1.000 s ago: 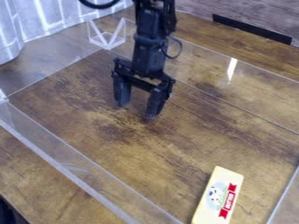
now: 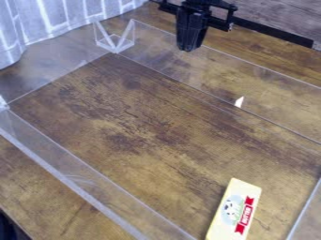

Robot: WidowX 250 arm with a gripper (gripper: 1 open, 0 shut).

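Observation:
My black gripper (image 2: 191, 37) is raised at the top centre of the view, above the back of the clear-walled bin, partly cut off by the frame's edge. It looks shut, with nothing visible between its fingers. A pale yellow box (image 2: 232, 209) with a red label and a small cartoon face lies on the wooden floor (image 2: 138, 141) inside the bin at the lower right, well away from the gripper.
Clear plastic walls (image 2: 75, 178) surround the wooden area, with a white bracket (image 2: 114, 41) at the back left corner. A white curtain (image 2: 28, 23) hangs at the upper left. The middle of the bin is empty.
My gripper has risen from low in the middle of the bin to the top of the view, moving backward and slightly right. The yellow box has not moved.

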